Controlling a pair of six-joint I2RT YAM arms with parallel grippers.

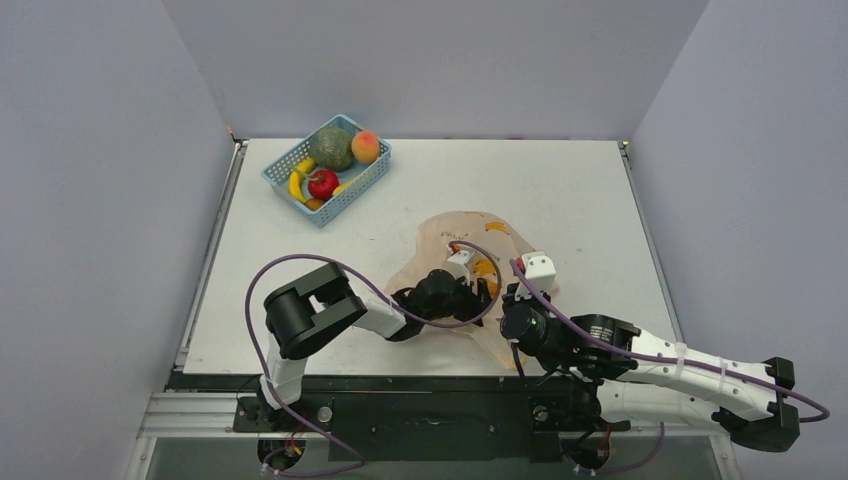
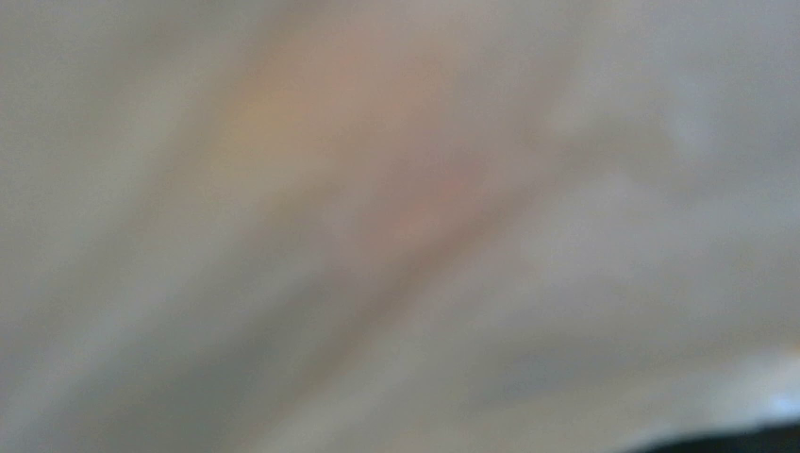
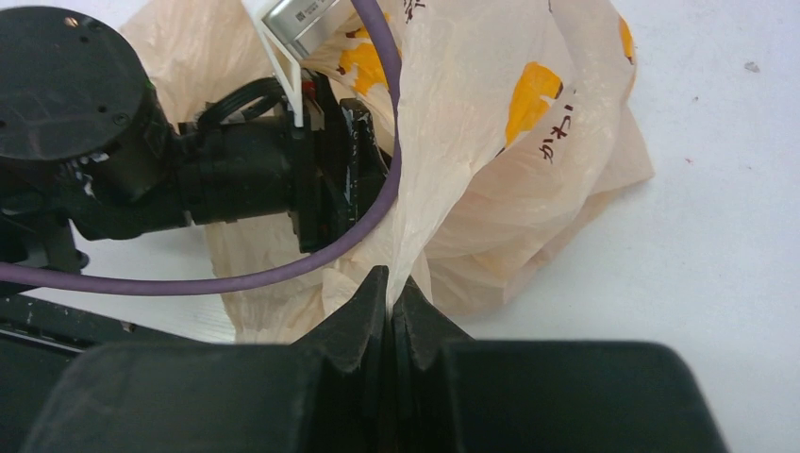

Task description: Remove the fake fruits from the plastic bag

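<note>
The pale plastic bag (image 1: 438, 238) with orange prints lies near the middle front of the table. In the right wrist view, my right gripper is shut on a pinched edge of the bag (image 3: 509, 208), stretching it upward. My left gripper (image 1: 484, 300) reaches into the bag's opening from the left; its fingertips are hidden by plastic, so their state does not show. Blurred film of the bag (image 2: 377, 236) fills the left wrist view, with faint orange and reddish patches. No fruit inside the bag can be made out.
A light-blue basket (image 1: 333, 209) at the back left holds a green melon (image 1: 331, 147), a peach (image 1: 366, 147), a red fruit (image 1: 323, 184) and yellow bananas (image 1: 297, 185). The white table (image 1: 510, 180) is clear behind and right of the bag. Both arms sit close together.
</note>
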